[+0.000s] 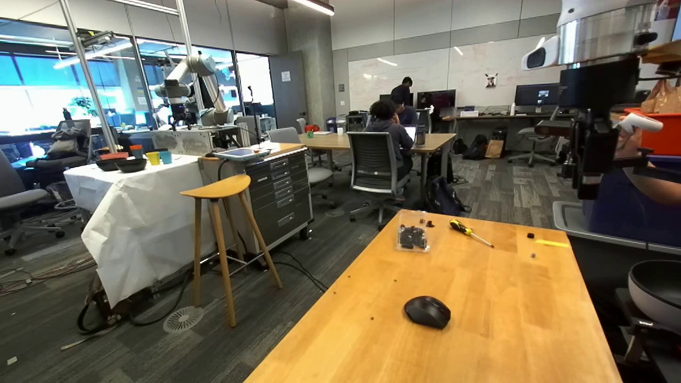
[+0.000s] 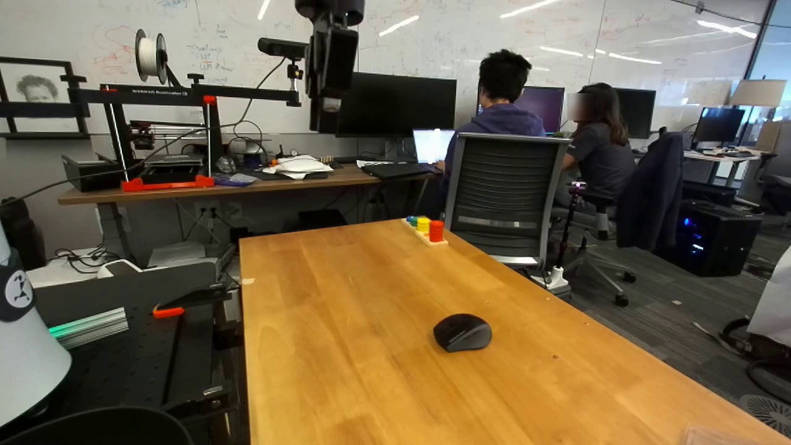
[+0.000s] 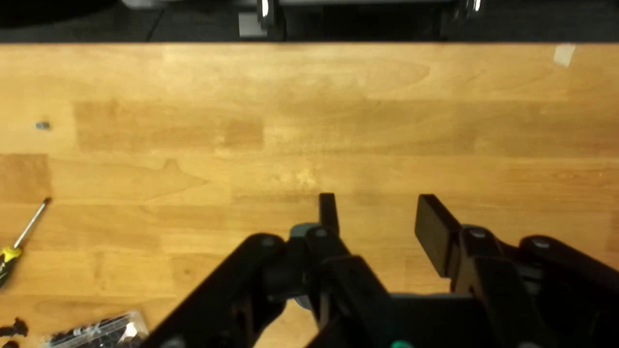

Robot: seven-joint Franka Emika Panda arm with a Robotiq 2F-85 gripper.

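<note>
A black computer mouse (image 1: 428, 312) rests on the wooden table (image 1: 491, 300); exterior view 2 shows the same mouse (image 2: 463, 332) with clear wood around it. My gripper is open in the wrist view, bare tabletop showing between its black fingers. A rounded grey shape peeks out behind the left finger there, mostly hidden. High above the table hangs the gripper (image 2: 326, 111) in exterior view 2, well apart from the mouse.
A yellow-and-black screwdriver (image 1: 471, 233), a clear bag of black parts (image 1: 413, 237) and a yellow strip (image 1: 552, 243) lie toward the far end. Coloured stacking pieces (image 2: 435, 231) sit at another edge. Most of the tabletop is free.
</note>
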